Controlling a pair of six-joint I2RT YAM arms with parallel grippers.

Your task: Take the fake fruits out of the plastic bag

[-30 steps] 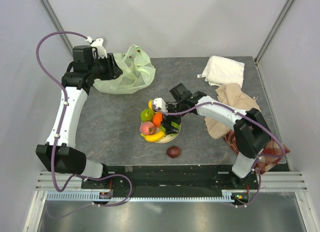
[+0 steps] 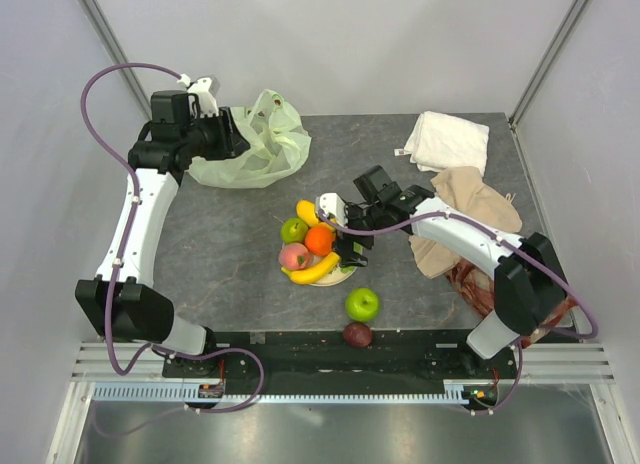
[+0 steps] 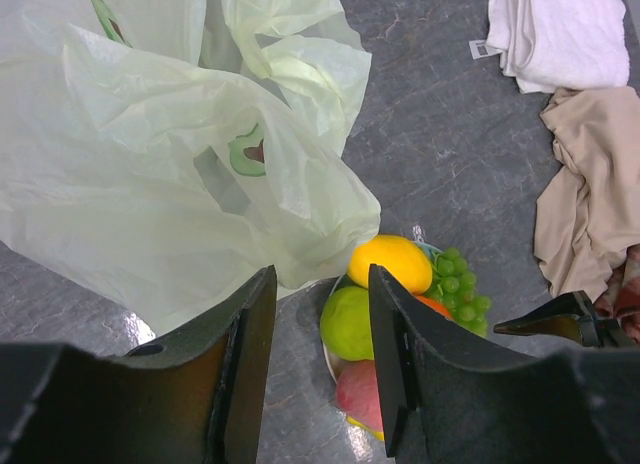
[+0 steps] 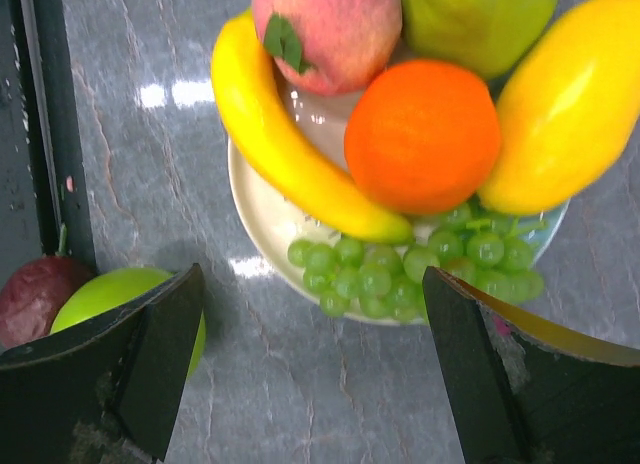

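Observation:
A pale green plastic bag [image 2: 250, 154] lies at the back left; in the left wrist view a green print with a brown centre [image 3: 247, 156] shows on it. My left gripper [image 2: 228, 134] hovers at the bag, part open, nothing between its fingers. A plate [image 4: 250, 214] holds a banana [image 2: 310, 273], peach [image 2: 293, 256], green fruit [image 2: 294, 231], orange [image 2: 319, 240], yellow mango [image 4: 572, 104] and grapes [image 4: 375, 282]. My right gripper [image 2: 350, 246] is open above the plate's right side. A green apple [image 2: 362, 304] and dark red fruit [image 2: 358, 334] lie off the plate toward the front.
A white towel [image 2: 447, 139], beige cloth [image 2: 470, 194] and red checked cloth [image 2: 470, 284] lie on the right. The grey table [image 2: 225, 264] is clear at the middle left.
The green apple has left the plate toward the front. The dark red fruit has shifted toward the front edge. My right arm has moved slightly right; the left has shifted very slightly.

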